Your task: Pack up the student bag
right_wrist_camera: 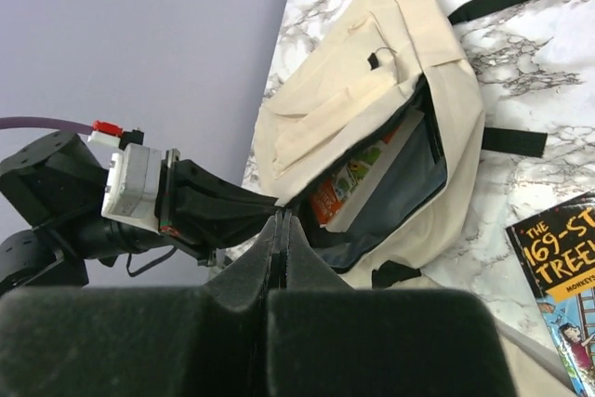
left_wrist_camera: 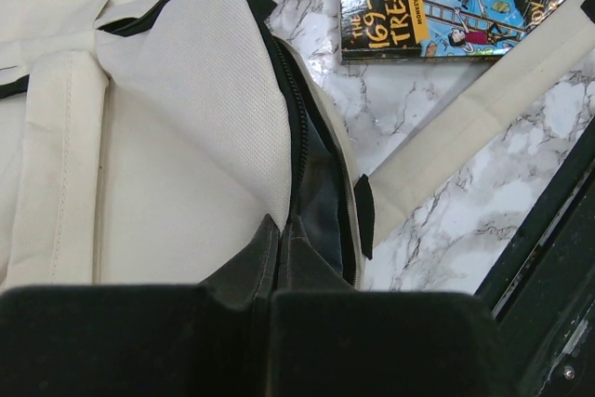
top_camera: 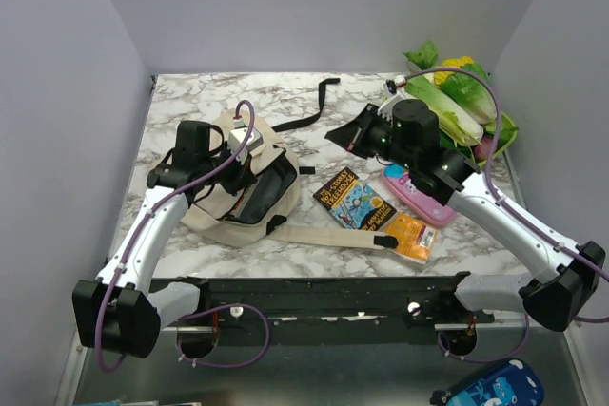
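Note:
The beige backpack (top_camera: 205, 221) lies at the left of the table, its dark mouth gaping. My left gripper is shut on the thin fabric edge of that mouth, pulling it aside. Inside the bag (right_wrist_camera: 456, 174), a colourful printed item (right_wrist_camera: 346, 183) shows. A dark Treehouse book (top_camera: 355, 199) rests flat to the right of the bag, outside it. Close by are an orange book (top_camera: 415, 238), partly covered by a strap end, and a pink and blue case (top_camera: 424, 201). Above the table, apart from the books, my right gripper (top_camera: 331, 139) is shut with nothing between its fingers.
A beige strap (top_camera: 328, 236) stretches from the bag to the orange book. A black strap (top_camera: 319, 106) lies behind. The green vegetable basket (top_camera: 512, 135) fills the back right, partly hidden by my right arm. A blue patterned case (top_camera: 495, 387) is beyond the front edge.

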